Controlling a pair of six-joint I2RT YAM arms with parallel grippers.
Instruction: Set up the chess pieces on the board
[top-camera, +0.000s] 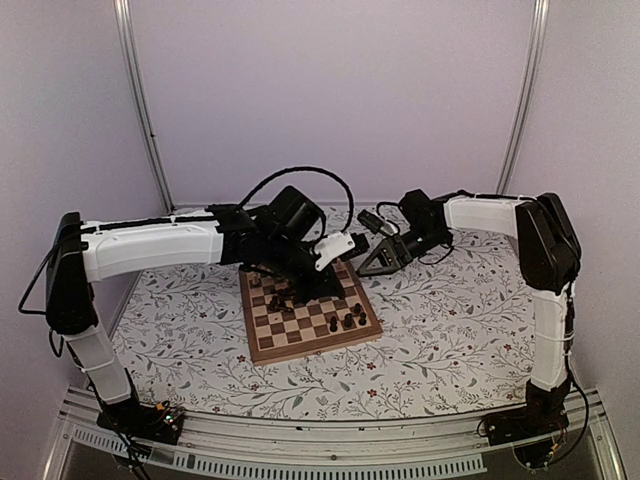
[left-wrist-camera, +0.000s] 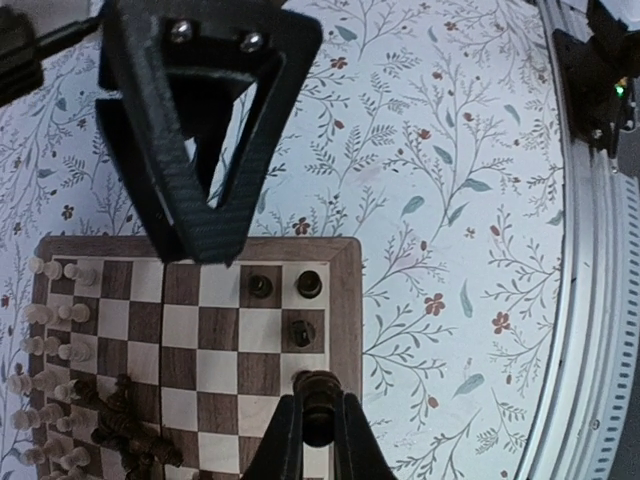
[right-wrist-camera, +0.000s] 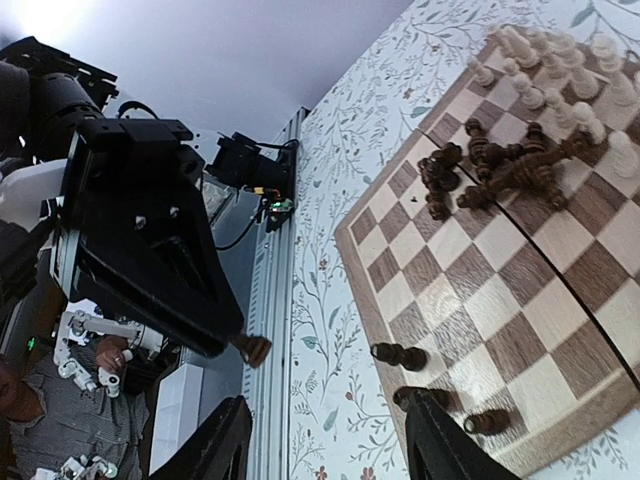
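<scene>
The chessboard (top-camera: 290, 348) lies mid-table. In the left wrist view my left gripper is shut on a dark chess piece (left-wrist-camera: 319, 400) over the board's edge file, in line with standing dark pieces (left-wrist-camera: 301, 333). White pieces (left-wrist-camera: 40, 315) line the far side; a pile of dark pieces (left-wrist-camera: 130, 430) lies loose on the board. My right gripper (top-camera: 375, 266) stands open beside the board's right edge; in the right wrist view its fingers (right-wrist-camera: 440, 440) are near three standing dark pieces (right-wrist-camera: 398, 356).
The left arm's bulky housing (top-camera: 290, 225) hides part of the board in the top view. Flowered table surface (top-camera: 440, 340) is clear at right and in front. Walls bound the table at back and sides.
</scene>
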